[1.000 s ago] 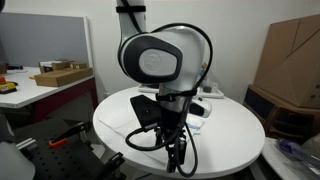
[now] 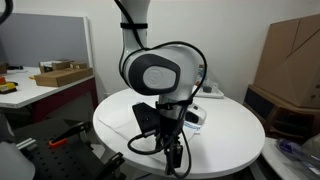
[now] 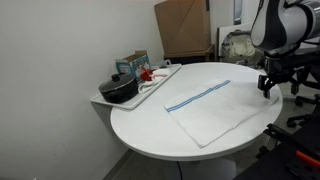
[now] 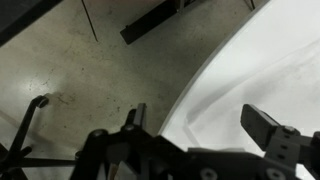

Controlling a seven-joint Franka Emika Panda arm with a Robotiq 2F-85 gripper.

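Note:
A white cloth with blue stripes [image 3: 215,115] lies flat on the round white table [image 3: 150,126], as exterior view 2 shows. In exterior view 1 the arm hides much of that cloth [image 2: 118,122]. My gripper [image 3: 272,84] is low over the table's edge, at the right of exterior view 2 and to the right of the cloth. The wrist view has the gripper open, fingers wide apart with nothing between them. Its view straddles the table's rim, with floor on the left and the white cloth [image 4: 270,85] on the right.
A black lidded pot [image 3: 120,90] stands on a tray [image 3: 104,101] at the table's far left in exterior view 2, beside red and white items [image 3: 153,74]. Cardboard boxes [image 3: 183,28] are behind the table. Bare tabletop surrounds the cloth.
The arm has shifted slightly left in exterior view 1 and looks a little smaller. The cloth appears unmoved.

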